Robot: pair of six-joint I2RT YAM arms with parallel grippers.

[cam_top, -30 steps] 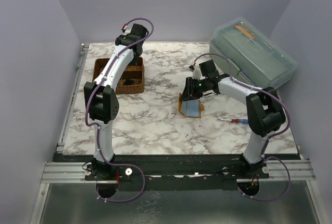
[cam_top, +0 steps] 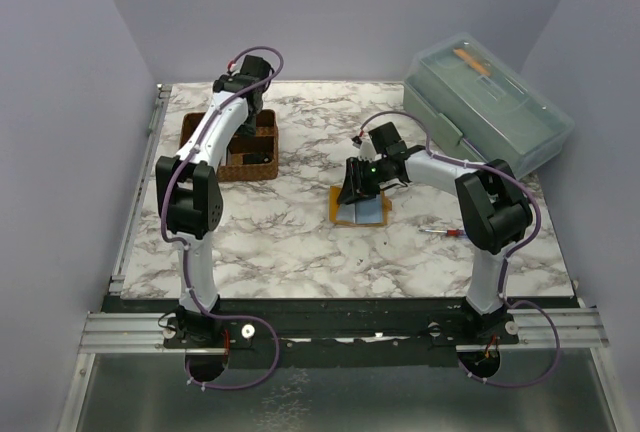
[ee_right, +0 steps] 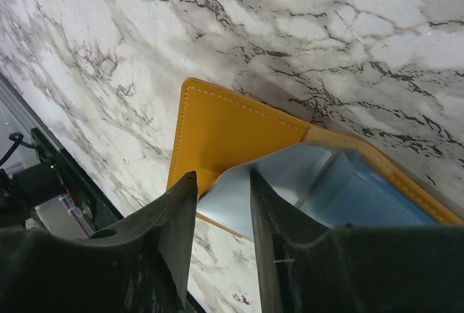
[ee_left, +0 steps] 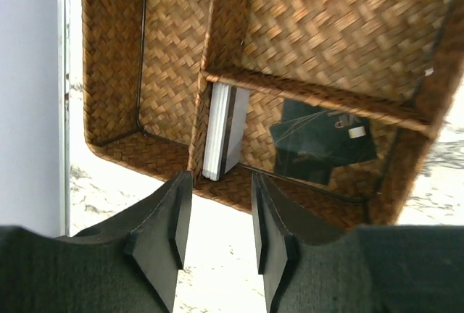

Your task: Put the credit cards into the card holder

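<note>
The card holder (cam_top: 368, 212) lies spread open on the marble table, its orange cover (ee_right: 232, 128) flat and its pale sleeves showing. Just over its left half, my right gripper has its fingers apart, with a curled clear sleeve (ee_right: 279, 172) close below the tips; I cannot tell if they touch it. Inside the woven basket (cam_top: 248, 172), a white-edged stack of cards (ee_left: 225, 132) stands against a divider. Dark cards (ee_left: 322, 139) lie flat beside it. My left gripper is open above the basket's near wall, with nothing between its fingers.
A green clear-lidded box (cam_top: 490, 102) stands at the back right. A red and blue pen-like item (cam_top: 445, 233) lies to the right of the holder. Bare table lies between basket and holder.
The holder's cover was raised a second ago and now lies flat to the left. My right gripper has moved left with it. My left gripper has come slightly left and nearer.
</note>
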